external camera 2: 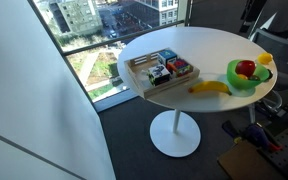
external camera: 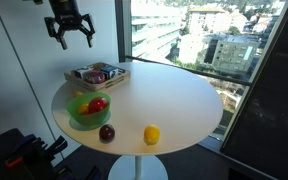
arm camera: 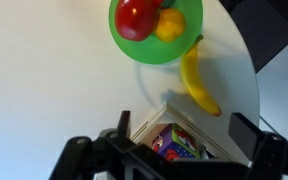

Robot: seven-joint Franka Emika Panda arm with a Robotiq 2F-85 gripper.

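Observation:
My gripper [external camera: 77, 41] hangs in the air above the table, well clear of everything on it. Its fingers stand wide apart in the wrist view, and the gripper is open with nothing held. Below it in that view, the wooden box [arm camera: 152, 125] with colourful packets [arm camera: 174, 142] shows between and beyond the fingers. A yellow banana [arm camera: 195, 82] lies on the table between box and bowl. The green bowl [arm camera: 151, 50] holds a red fruit [arm camera: 136, 17] and an orange-yellow fruit [arm camera: 170, 25].
On the round white table [external camera: 174, 95], a dark purple fruit [external camera: 107, 133] and a yellow fruit [external camera: 152, 134] lie near the front edge. The middle and right of the tabletop are free. A large window [external camera: 194, 35] stands behind.

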